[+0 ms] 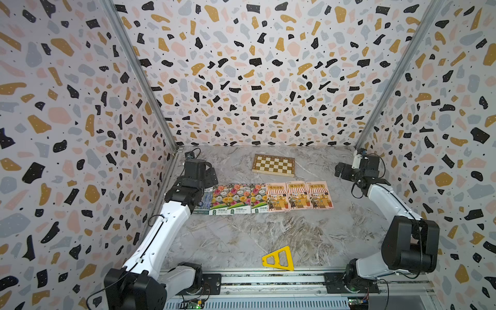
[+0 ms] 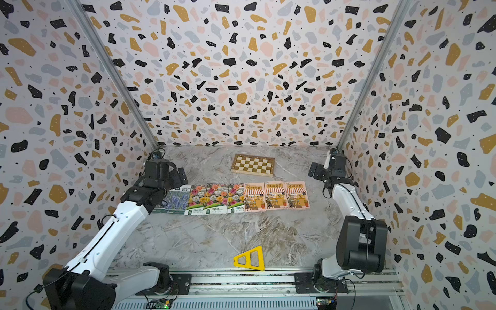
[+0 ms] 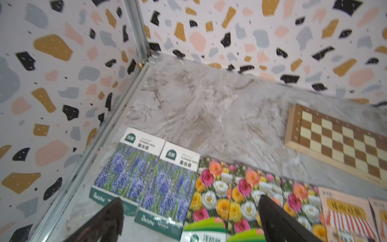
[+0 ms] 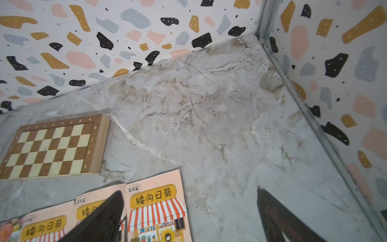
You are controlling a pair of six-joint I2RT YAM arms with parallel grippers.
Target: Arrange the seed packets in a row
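Observation:
Seed packets lie flat in one row across the table. Purple lavender packets point(image 3: 167, 189) make up the left end, and multicoloured flower packets point(image 1: 230, 198) fill the middle. Three pink sunflower packets form the right end, the last sunflower packet point(image 1: 320, 196) sitting straight beside its neighbour. My left gripper hangs above the row's left part, open and empty; its arm hides most of the lavender packets in the top left view. Raised to the right of the row, my right gripper is open, its blurred fingers point(image 4: 278, 219) far apart with nothing between them.
Behind the row lies a wooden chessboard point(image 1: 273, 164). A yellow triangular frame point(image 1: 279, 257) rests near the front edge. Bare table point(image 2: 206, 240) shows in front of the packets and at the back right.

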